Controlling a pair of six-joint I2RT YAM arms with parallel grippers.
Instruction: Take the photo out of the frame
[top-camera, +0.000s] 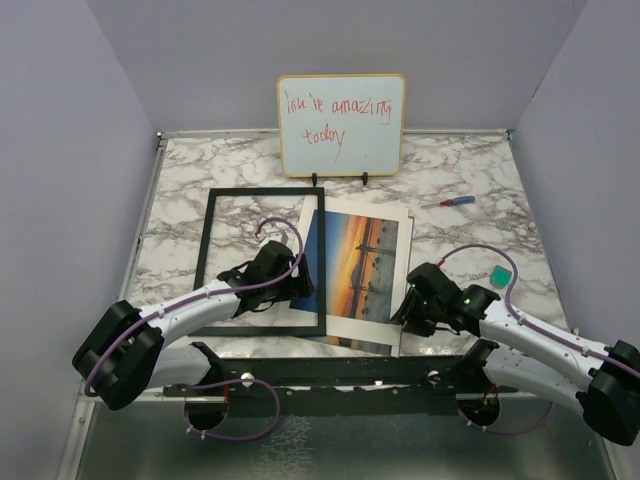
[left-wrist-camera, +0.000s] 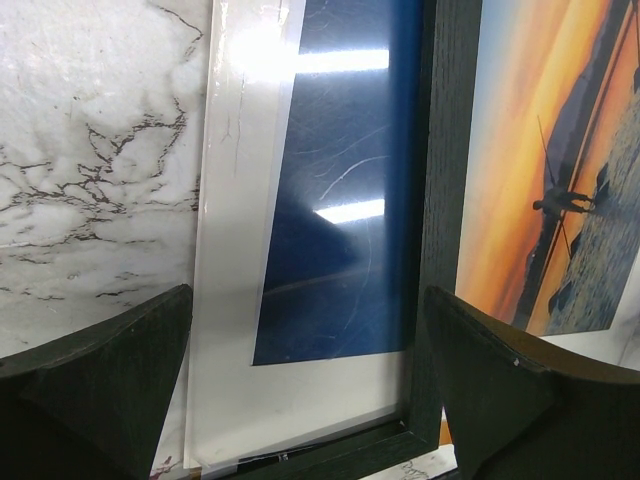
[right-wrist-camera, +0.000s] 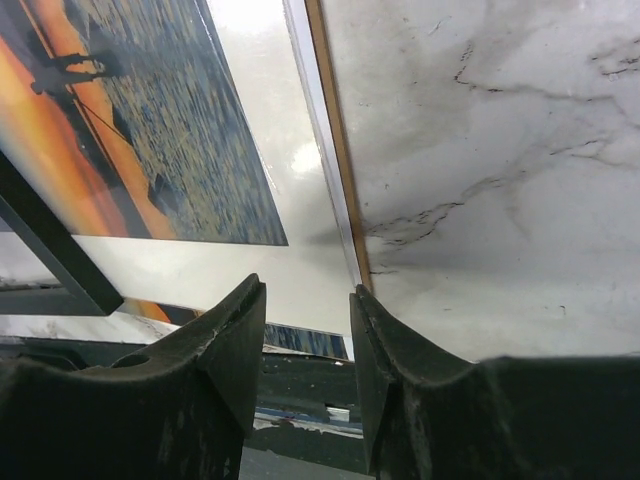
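The black frame (top-camera: 208, 240) lies flat on the left half of the table, its right bar crossing over the photo (top-camera: 360, 265). This sunset print with a white border lies beside and partly under the frame, its blue edge (left-wrist-camera: 330, 200) showing inside the frame. A brown board edge (right-wrist-camera: 335, 130) shows beneath the white border in the right wrist view. Spread over the frame's right bar is my left gripper, open and holding nothing. My right gripper is open at the photo's lower right corner, its fingertips close to the edge; whether they touch it cannot be told.
A whiteboard (top-camera: 341, 125) with red writing stands at the back. A screwdriver (top-camera: 457, 201) and a green object (top-camera: 501, 276) lie on the right. Another picture's strip (right-wrist-camera: 305, 340) shows below the photo. Bare marble lies right of the photo.
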